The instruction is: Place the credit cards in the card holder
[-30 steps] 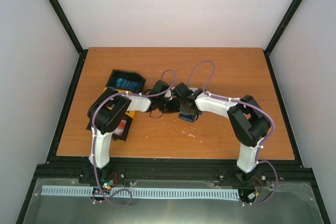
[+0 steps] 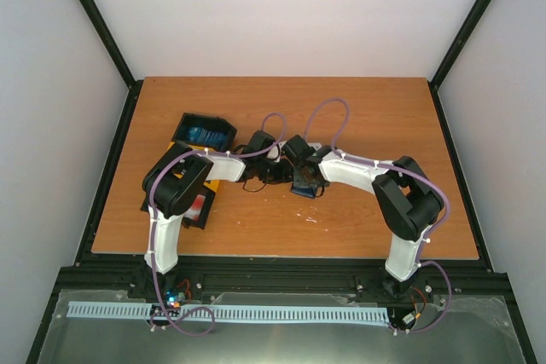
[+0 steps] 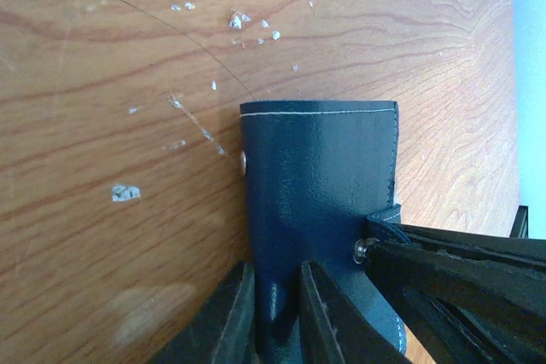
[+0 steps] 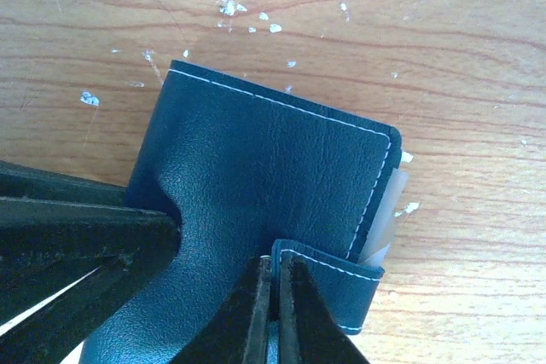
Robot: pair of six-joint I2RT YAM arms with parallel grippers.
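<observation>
The dark blue leather card holder point(image 3: 328, 151) lies on the table, closed, with pale stitching. My left gripper is shut on its folded side edge, one finger on either face. The holder's strap point(image 4: 328, 274) shows in the right wrist view, its end between the tips of my right gripper, which is shut on it. A silver snap point(image 3: 360, 251) sits by that strap end. Clear sleeve edges point(image 4: 386, 210) stick out at the holder's side. In the top view both arms partly cover the holder point(image 2: 305, 189). No credit card can be made out clearly.
At the left of the table stands a black and yellow organiser point(image 2: 198, 221) with blue and red-white contents, partly under the left arm. The two grippers are close together. Bare wood lies in front and to the right; white scuffs point(image 2: 311, 220) mark the tabletop.
</observation>
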